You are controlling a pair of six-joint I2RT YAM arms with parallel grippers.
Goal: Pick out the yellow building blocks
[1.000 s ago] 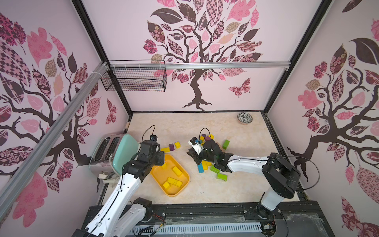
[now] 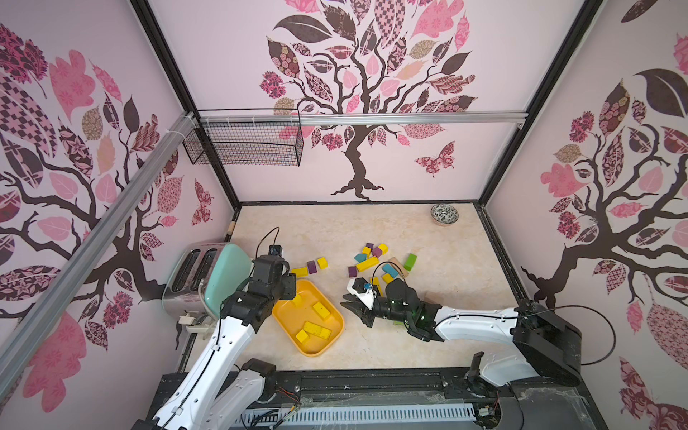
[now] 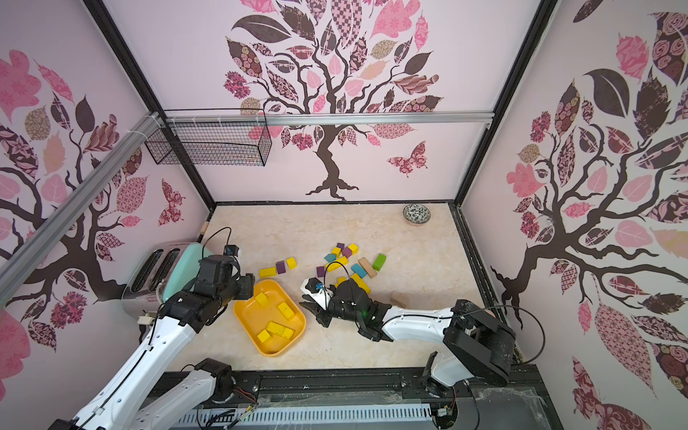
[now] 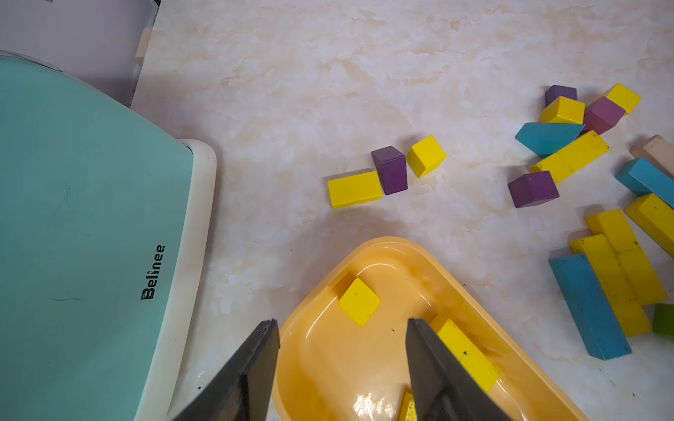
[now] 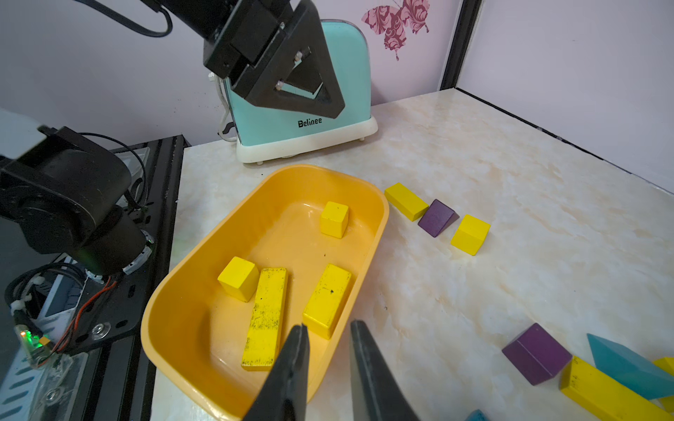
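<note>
Yellow blocks lie in the orange tray (image 2: pixel 292 320), including a cube (image 4: pixel 358 301) and longer pieces (image 5: pixel 265 315). More yellow blocks sit on the table, among them a bar (image 4: pixel 354 189), a cube (image 4: pixel 426 155) and several pieces in the mixed cluster (image 4: pixel 567 155). My left gripper hangs open over the tray's back-left part, empty between its fingers. My right gripper is beside the tray's right side, pointing toward it; its fingertips are fairly close, and I cannot make out what, if anything, they hold.
A mint toaster (image 2: pixel 222 279) stands left of the tray. Purple, teal, green and wooden blocks mingle with the yellow ones. A patterned bowl (image 2: pixel 444 213) sits at the back right, a wire basket (image 2: pixel 243 143) hangs above, and the back of the table is clear.
The right arm has moved toward the front of the table and slightly right, uncovering parts of the block cluster. The left arm has stayed put.
</note>
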